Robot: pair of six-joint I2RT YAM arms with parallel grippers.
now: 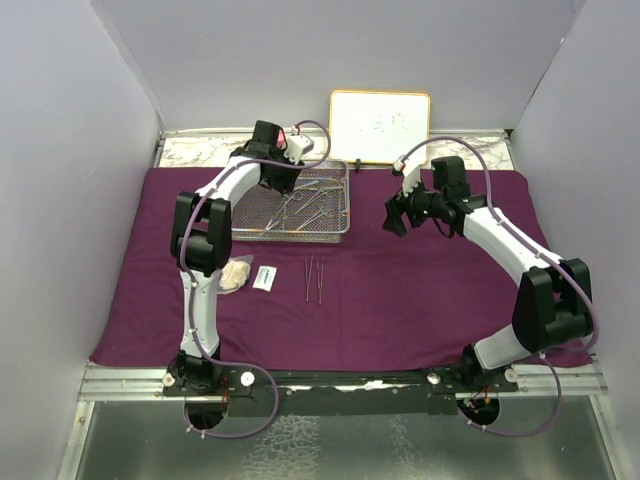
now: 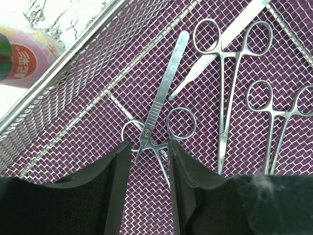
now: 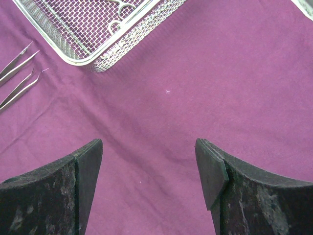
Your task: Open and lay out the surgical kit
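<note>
The wire mesh tray (image 1: 335, 230) (image 3: 74, 60) holds several clamps and flat handles. My left gripper (image 1: 285, 180) is over its back left, fingers part open at the finger rings of a clamp, beside a flat handle (image 2: 165, 78). Larger forceps (image 2: 222, 98) lie to the right. Two tweezers (image 1: 309, 280) (image 3: 19, 92) lie on the purple cloth below the tray. My right gripper (image 1: 396, 215) stands open and empty over bare cloth right of the tray.
A packet (image 1: 264, 278) and a bag of cream material (image 1: 236, 272) lie front left. A white board (image 1: 380, 125) stands at the back. A pink-labelled bottle (image 2: 24, 56) is just outside the tray. The right side of the cloth (image 3: 234, 88) is clear.
</note>
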